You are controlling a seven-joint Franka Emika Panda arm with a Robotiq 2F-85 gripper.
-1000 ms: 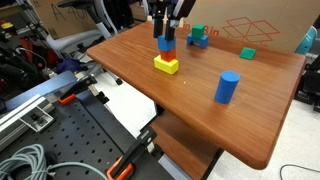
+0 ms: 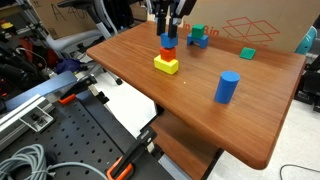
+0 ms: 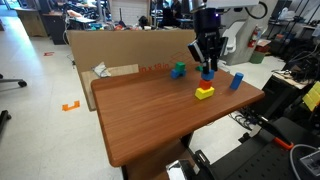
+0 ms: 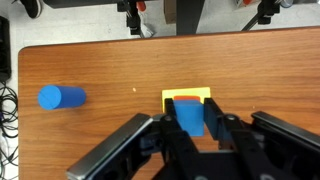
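Note:
My gripper is shut on a blue block, pointing down at the table. Directly beneath it stands a red block on top of a yellow block; whether blue and red touch is hard to tell. In exterior view 2 the same column shows the blue block above the red and the yellow block. From the wrist, the blue block sits between the dark fingers, with the yellow block showing behind it. The red block is mostly hidden there.
A blue cylinder stands apart on the wooden table. Green and blue blocks lie toward the back, with a flat green piece to their right. Open tabletop surrounds the column, and the table's edge is close to it.

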